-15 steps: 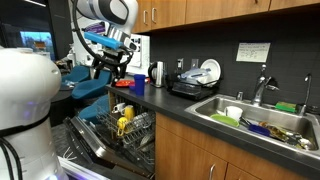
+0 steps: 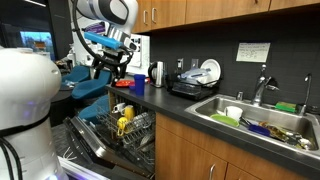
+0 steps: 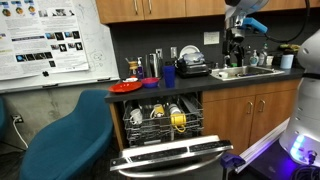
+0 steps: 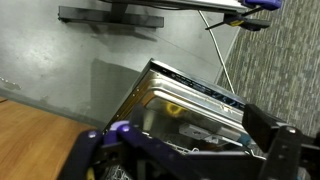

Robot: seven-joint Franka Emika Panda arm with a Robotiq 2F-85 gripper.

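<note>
My gripper (image 2: 112,73) hangs in the air above the opened dishwasher, its fingers pointing down and nothing between them. In the wrist view the dark fingers of the gripper stand wide apart, with the metal dishwasher door (image 4: 178,98) beneath. A pulled-out wire rack (image 3: 152,128) holds several dishes, among them a yellow item (image 3: 179,121) at its front. The lowered door (image 3: 170,155) extends in front of the rack. From the wrist, most of the rack is hidden behind the gripper.
Above the dishwasher runs a dark counter (image 3: 135,88) with a red plate (image 3: 127,86), a blue container (image 2: 139,84) and a dish rack (image 2: 190,85). The sink (image 2: 270,120) lies to the right, with a green item (image 2: 224,120) and utensils. A blue chair (image 3: 65,140) stands at left.
</note>
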